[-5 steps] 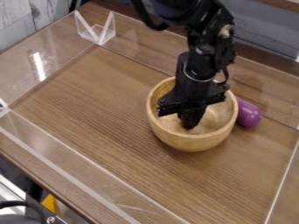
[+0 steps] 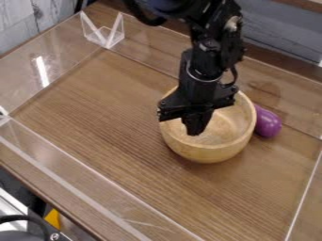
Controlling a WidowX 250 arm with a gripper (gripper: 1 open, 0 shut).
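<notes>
The black gripper (image 2: 197,117) hangs over the left part of a round cream bowl (image 2: 216,146), its fingertips pointing down near the rim. It looks shut, with nothing visible between its fingers. The arm hides the back of the bowl. A purple eggplant-like object (image 2: 266,122) lies just right of the bowl.
The wooden table (image 2: 94,118) has free room to the left and front. A clear rack (image 2: 104,30) stands at the back left. A yellow object (image 2: 52,218) shows at the lower left beyond the table edge. A wall bounds the back right.
The gripper has moved left within the view, from over the middle of the bowl toward its left rim, after rising from lower in the bowl.
</notes>
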